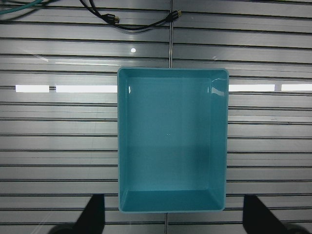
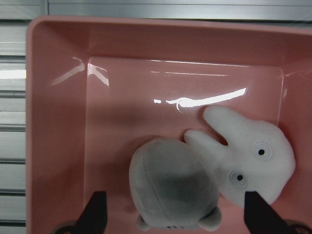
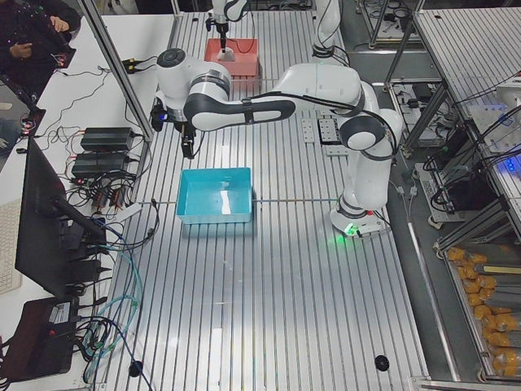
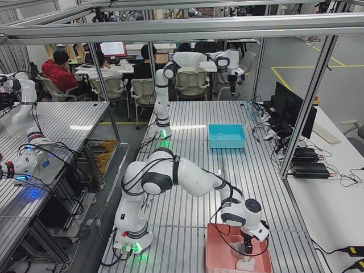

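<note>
An empty teal bin sits on the slatted table; my left gripper hangs above it, open, with nothing between its fingers. A pink bin at the other end holds a grey round plush and a white plush with two long ears and eyes, lying side by side. My right gripper is open over the grey plush, toward the lower part of the bin in the right wrist view; whether its fingertips touch the toy I cannot tell.
Cables lie beyond the teal bin. A monitor, black boxes and wiring crowd the side bench. Metal frame posts stand at the table's edges. The table between and around the two bins is mostly clear.
</note>
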